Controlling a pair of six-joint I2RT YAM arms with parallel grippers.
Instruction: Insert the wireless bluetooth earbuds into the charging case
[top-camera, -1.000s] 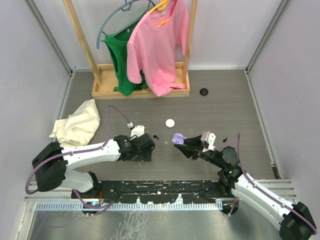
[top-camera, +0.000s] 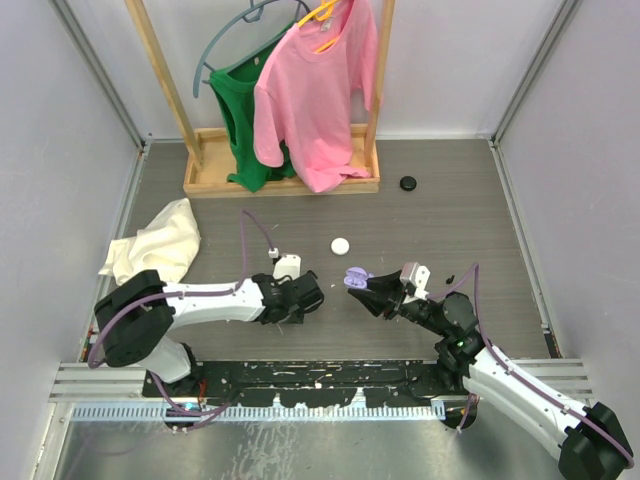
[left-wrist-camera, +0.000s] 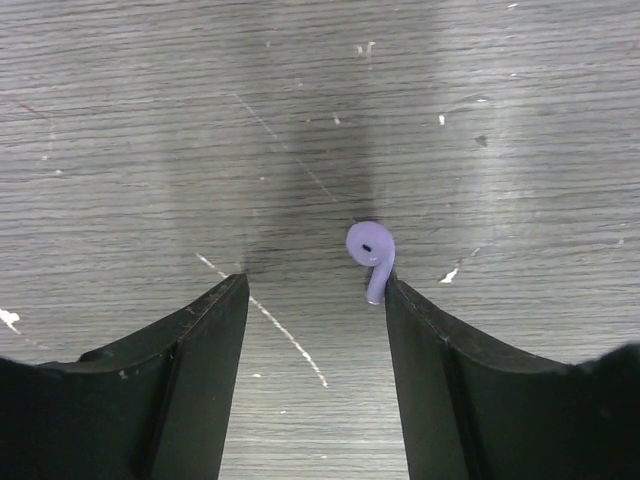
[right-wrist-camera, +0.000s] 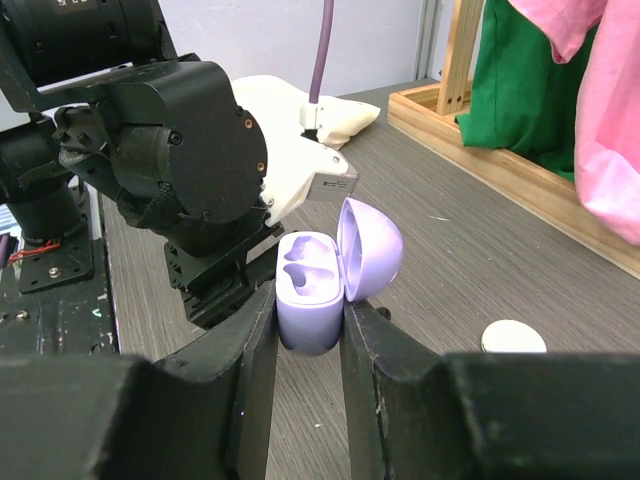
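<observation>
A small lilac earbud (left-wrist-camera: 369, 245) lies on the grey table, right by the tip of the right finger of my left gripper, whose fingers stand part open around empty space in the left wrist view. My right gripper is shut on the lilac charging case (right-wrist-camera: 308, 285), held up with its lid open and two recesses showing. In the top view the case (top-camera: 357, 277) is right of my left gripper, above the table.
A white disc (top-camera: 339, 246) and a black disc (top-camera: 408, 183) lie on the table. A cream cloth (top-camera: 160, 240) is at left, a wooden clothes rack (top-camera: 210, 180) at the back.
My left arm has moved right over the last second. The right arm and the case have stayed put.
</observation>
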